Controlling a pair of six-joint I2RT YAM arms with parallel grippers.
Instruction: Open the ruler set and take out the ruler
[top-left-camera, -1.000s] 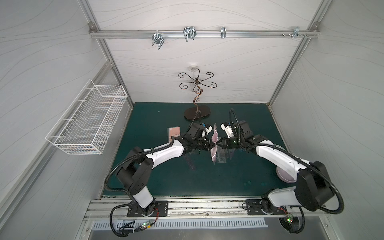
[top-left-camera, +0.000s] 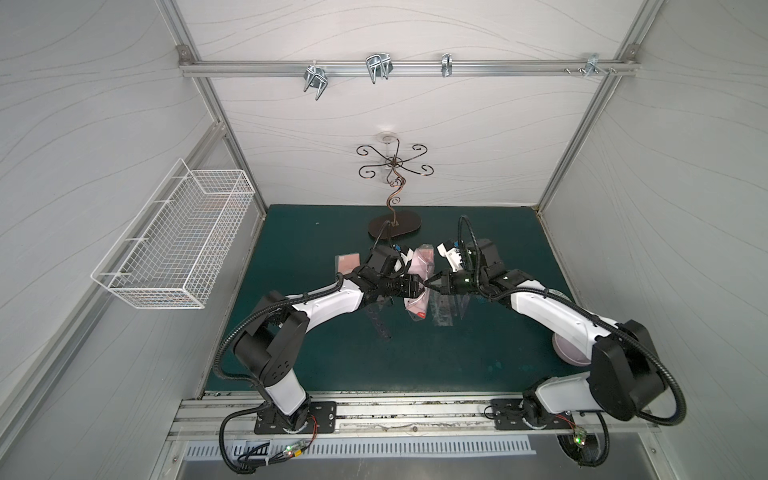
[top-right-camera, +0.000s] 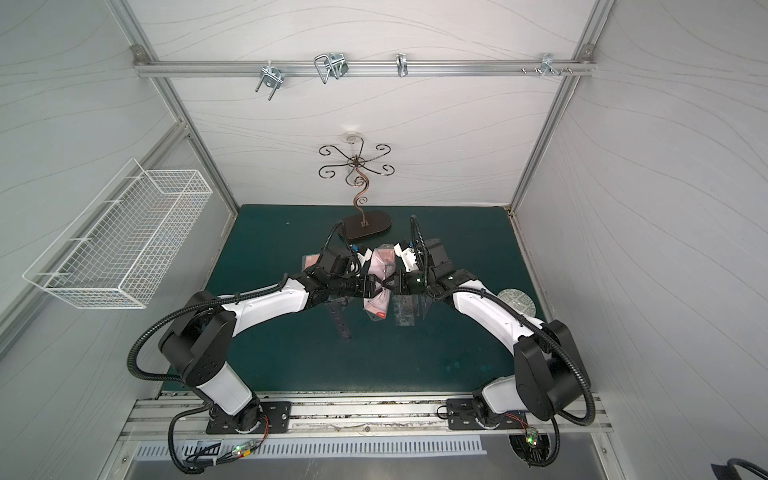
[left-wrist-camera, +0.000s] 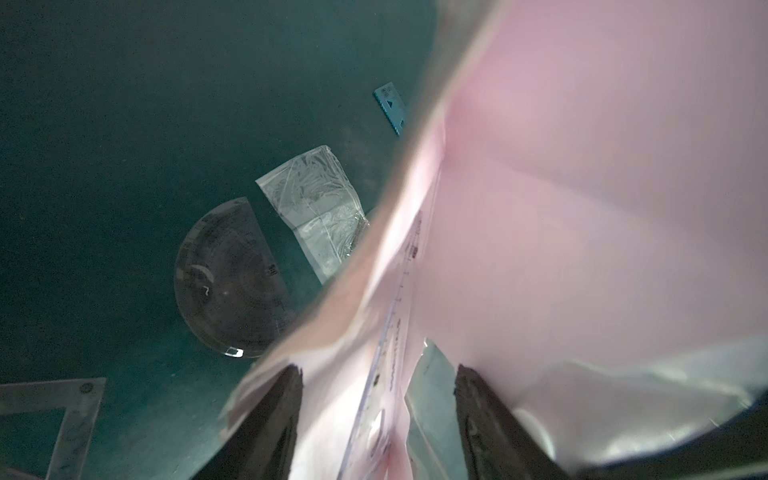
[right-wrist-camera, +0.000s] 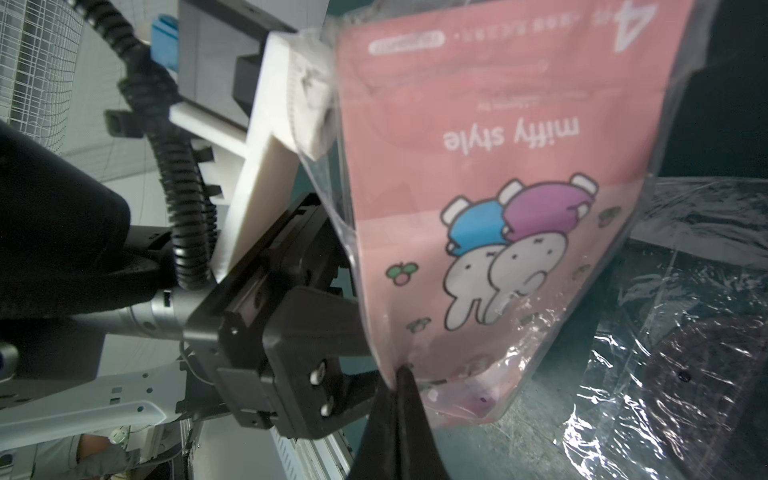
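Observation:
A pink pouch with a clear cover and cartoon rabbits (right-wrist-camera: 512, 248) hangs in the air between my two grippers. My right gripper is shut at the pouch's edge, a thin fold of it between the fingertips. My left gripper stands open on the opposite side. In the left wrist view, the pouch (left-wrist-camera: 592, 224) gapes in front of the spread fingers. A clear ruler with printed marks (left-wrist-camera: 392, 336) shows inside it, seen between those fingers. From the top left view, both grippers meet close together near the pouch's middle.
On the green table lie a clear protractor (left-wrist-camera: 232, 280), a transparent sleeve (left-wrist-camera: 312, 200), part of a clear set square (left-wrist-camera: 84, 408) and a blue strip (left-wrist-camera: 390, 108). A metal scroll stand (top-left-camera: 393, 224) rises behind the arms. The front of the table is clear except for a pink bowl at the right.
The pouch has turned from nearly edge-on to showing its pink face, and it leans more to the left. My left gripper has drawn back slightly left. The right arm has barely moved.

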